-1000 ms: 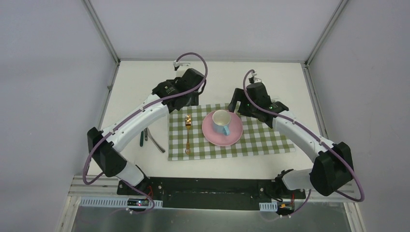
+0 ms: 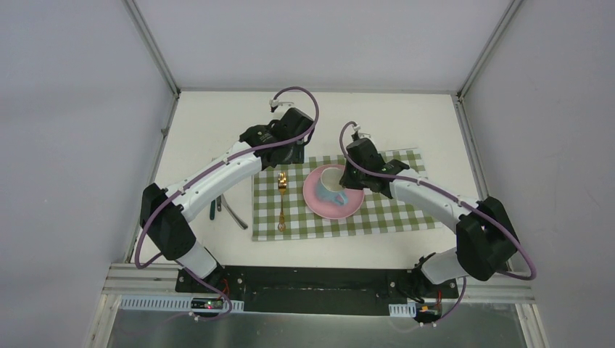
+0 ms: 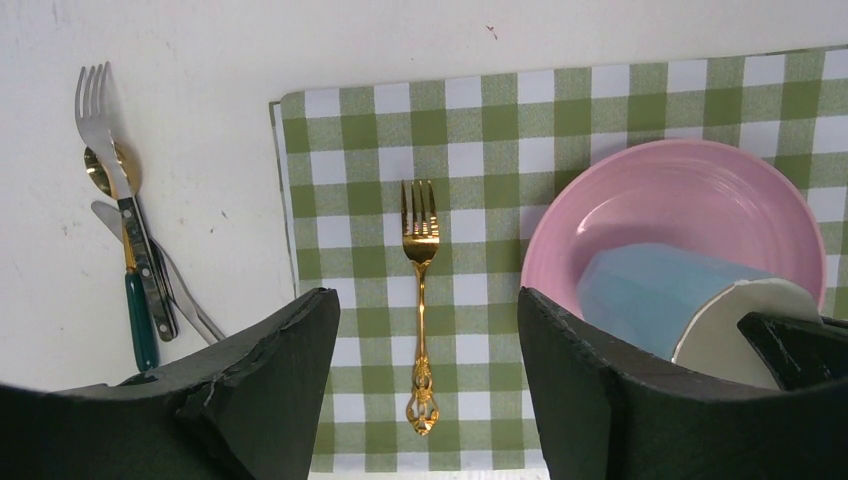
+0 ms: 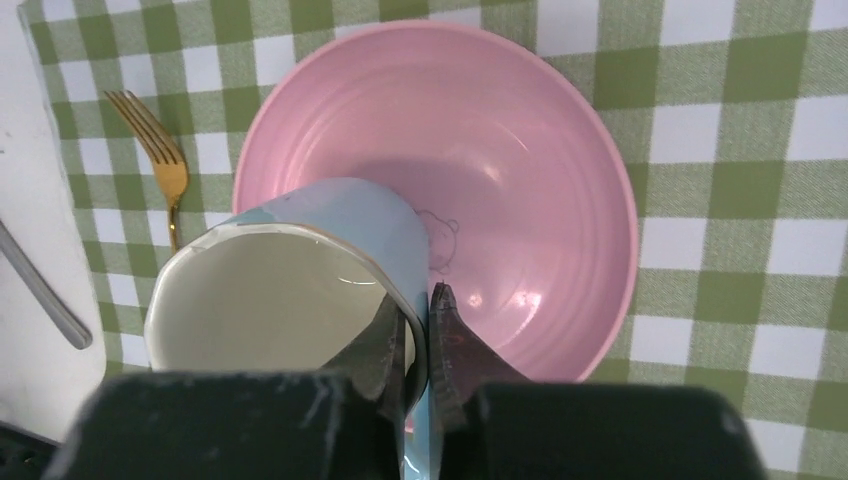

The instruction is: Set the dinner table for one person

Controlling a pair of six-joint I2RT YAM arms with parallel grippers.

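Observation:
A light-blue mug point(image 2: 331, 183) with a cream inside stands on the pink plate point(image 2: 318, 204). My right gripper is shut on the mug's wall, one finger inside the rim and the other outside. Its handle is mostly hidden beneath the gripper in the right wrist view. The gold fork point(image 3: 421, 290) lies on the green-and-white checked placemat point(image 3: 470, 360), left of the plate. My left gripper is open above the placemat with nothing between its fingers.
Left of the placemat, a silver fork point(image 3: 125, 190), a green-handled spoon point(image 3: 140, 310) and a knife point(image 3: 185, 290) lie overlapping on the white table point(image 2: 225, 116). The placemat's right part is bare.
My right gripper has moved left and down to the mug and shut on its wall. The mug's handle has swung slightly to the right. The left arm has shifted slightly right.

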